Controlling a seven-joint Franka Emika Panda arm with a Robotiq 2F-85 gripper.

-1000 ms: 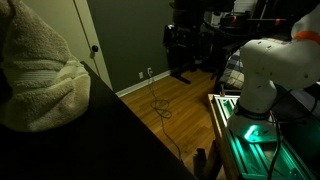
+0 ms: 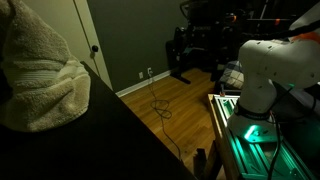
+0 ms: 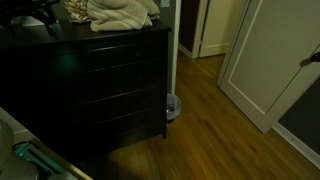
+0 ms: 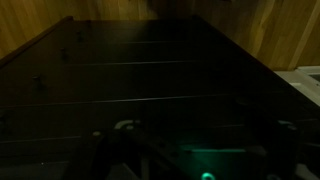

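Note:
My gripper (image 2: pixel 198 76) hangs in the air beyond the right edge of the black dresser top (image 2: pixel 100 140). Its dark fingers appear apart, and nothing shows between them. In the wrist view, the gripper is very dim at the bottom of the picture, with the dark dresser front (image 4: pixel 130 80) and its drawer lines beyond it. A cream towel (image 2: pixel 45 85) lies bunched on the dresser at the left. Exterior view 2 shows the towel (image 3: pixel 122 16) near the dresser's top corner, well to the right of the dark arm parts.
The white arm base (image 2: pixel 262 85) stands at the right beside a wooden edge (image 2: pixel 232 145). A cable (image 2: pixel 160 105) runs across the wood floor to a wall outlet. A small bin (image 3: pixel 173 106) stands by the dresser, with open floor (image 3: pixel 220 130) to its right.
The gripper and upper arm have shifted slightly to the right and up in exterior view 1. Towel and dresser have not moved.

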